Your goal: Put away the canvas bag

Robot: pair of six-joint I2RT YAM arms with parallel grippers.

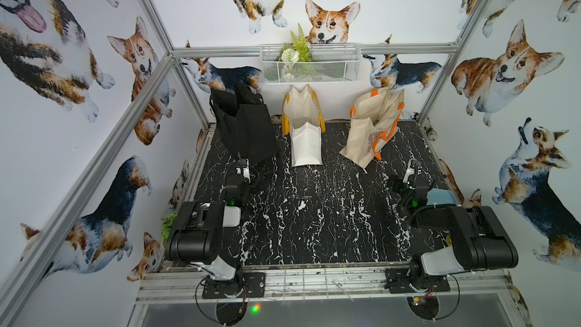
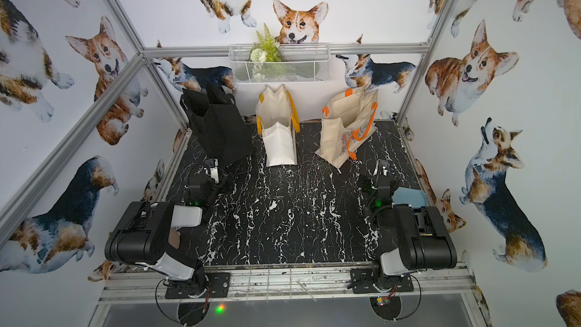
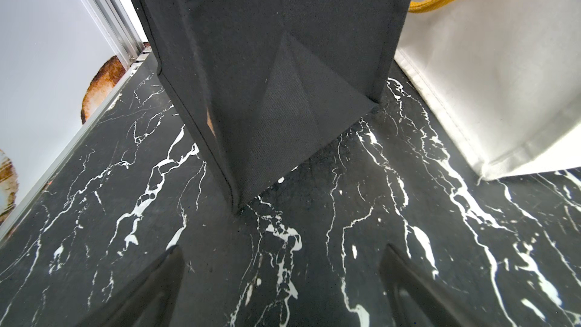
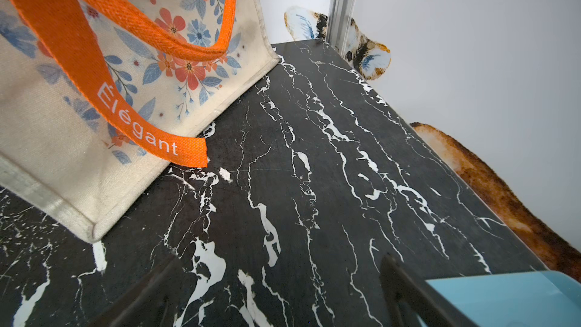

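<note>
Three bags stand at the back of the black marble table: a black bag (image 1: 245, 130), a white bag (image 1: 305, 145) with yellow handles, and a beige canvas bag (image 1: 363, 139) with orange straps and a floral print. My left gripper is open in front of the black bag, with nothing between its blurred fingers. My right gripper is also open, in front of and to the right of the beige bag, whose lettered orange strap (image 4: 145, 133) hangs down its side.
A light blue object (image 4: 496, 296) lies at the right side. A white mesh basket (image 1: 336, 69) with greenery hangs on the back rail above the bags. The middle of the table (image 1: 314, 218) is clear, but a green plant stands at the front left and a yellow object lies at the front right.
</note>
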